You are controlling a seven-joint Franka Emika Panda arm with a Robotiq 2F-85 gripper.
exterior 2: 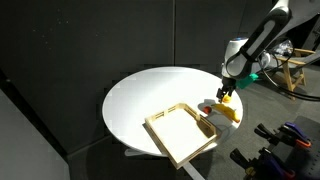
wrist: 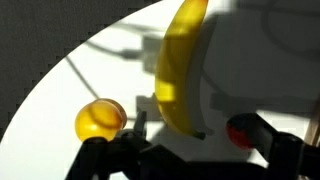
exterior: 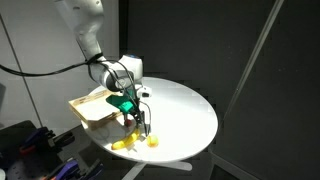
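Note:
On the white round table lies a yellow banana point(wrist: 178, 75), its lower end reaching between the spread fingers in the wrist view. My gripper is open, with no contact on the banana visible. An orange round fruit point(wrist: 100, 120) sits to the left of the left fingertip. A red round thing point(wrist: 240, 136) is partly covered by the right finger. In exterior view 1 the gripper point(exterior: 143, 127) hangs low near the banana point(exterior: 126, 142) and the orange fruit point(exterior: 152, 141). Its exact height above the table is hard to tell.
A shallow light-wood tray point(exterior 2: 182, 152) stands on the table beside the fruit, its floor apparently bare. The white table point(exterior 2: 130, 95) has wide free room away from the arm. Its edge point(exterior: 200, 150) lies close beyond the fruit.

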